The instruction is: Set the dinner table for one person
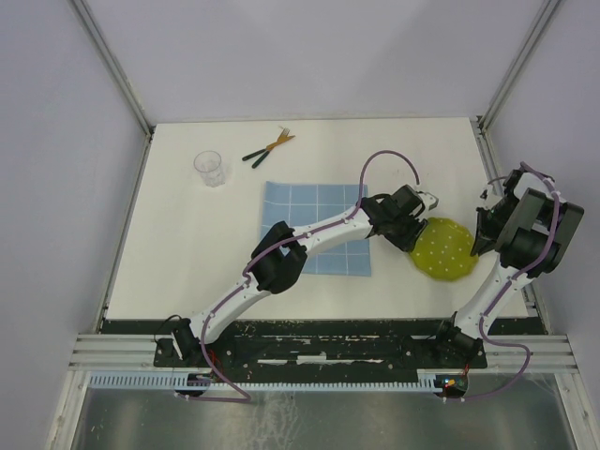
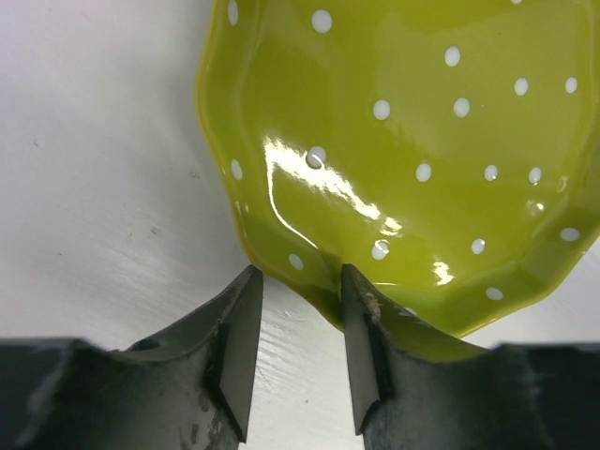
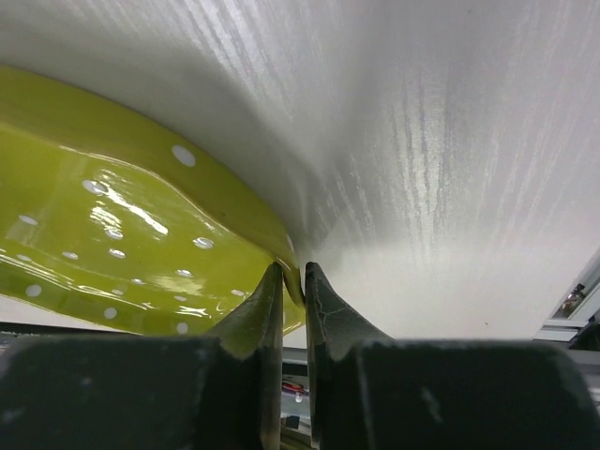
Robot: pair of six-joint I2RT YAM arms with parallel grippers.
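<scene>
The green plate (image 1: 444, 249) with white dots rests on the table's right side, beside a blue gridded placemat (image 1: 319, 208). My left gripper is open, its fingers apart around the plate's near rim; the right finger (image 2: 361, 305) overlaps the plate. At the opposite edge, my right gripper has its fingers close together on the rim, a thin strip of green showing between the tips. A clear glass (image 1: 210, 169) stands at the back left. A fork (image 1: 279, 138) and a knife (image 1: 268, 150) lie crossed near the back edge.
My left arm (image 1: 281, 258) stretches across the placemat and hides part of it. White table (image 1: 178, 253) is bare on the left and along the back right. The right arm (image 1: 534, 230) comes in over the table's right edge.
</scene>
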